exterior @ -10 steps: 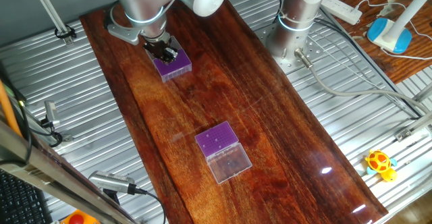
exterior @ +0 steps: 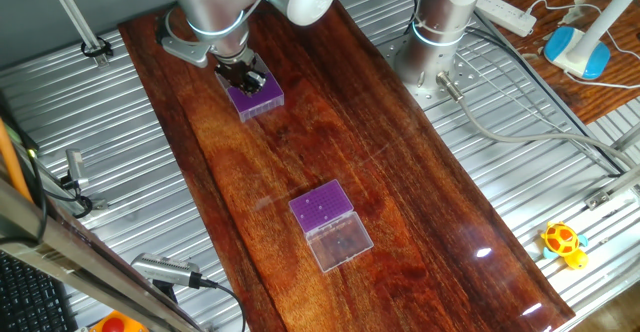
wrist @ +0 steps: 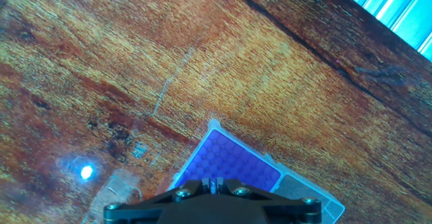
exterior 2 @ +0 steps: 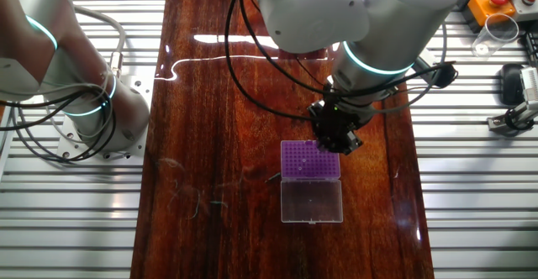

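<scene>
Two purple tube racks with clear hinged lids lie open on the wooden table. In exterior view 1, my gripper (exterior: 254, 84) is low over the far rack (exterior: 262, 99), hiding part of it and its lid. The other rack (exterior: 321, 206) is nearer that camera, with a few pale spots in it and its clear lid (exterior: 340, 242) laid back. In exterior view 2, my gripper (exterior 2: 338, 142) is at the upper right corner of a purple rack (exterior 2: 308, 161). From the wrist view, my gripper looks shut in front of the purple rack (wrist: 226, 160); whether anything tiny sits between the tips is unclear.
The robot base (exterior: 425, 57) stands on the slatted metal surface beside the table. Bare wood (exterior: 290, 147) separates the two racks. A toy turtle (exterior: 562, 240) lies off the table to the right. Cables (exterior 2: 239, 69) hang along the arm in exterior view 2.
</scene>
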